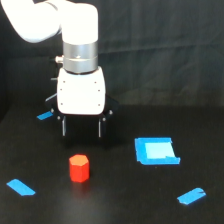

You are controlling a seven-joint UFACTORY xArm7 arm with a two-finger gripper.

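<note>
A small red hexagonal block (78,168) stands on the black table, left of the middle. Above and behind it my gripper (82,128) points straight down, its two thin dark fingers apart with only dark background showing between them. The fingertips are clear of the block. On the right lies a pale square (159,150) bordered by blue tape (140,149).
Loose strips of blue tape lie at the front left (20,187), at the front right (191,196) and at the back left (45,115). The black table between the block and the taped square looks bare.
</note>
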